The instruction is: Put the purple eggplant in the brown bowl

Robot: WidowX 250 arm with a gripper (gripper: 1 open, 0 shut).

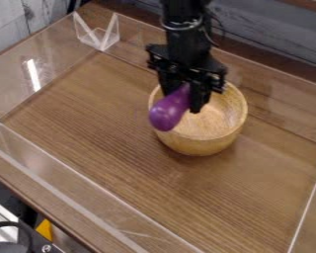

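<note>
The purple eggplant [168, 114] hangs tilted from my gripper [188, 89], which is shut on its upper end. In the camera view it overlaps the left part of the brown bowl [217, 126], a light wooden bowl right of the table's middle. The eggplant's lower end shows in front of the bowl's left rim. Its exact height over the bowl cannot be told from this view. My arm and gripper hide the bowl's back rim and part of its inside.
A clear wire-like rack piece [98, 32] stands at the back left. The wooden table [108, 128] is bare to the left and front of the bowl. Black cables and a yellow item [43, 229] lie off the table's near left edge.
</note>
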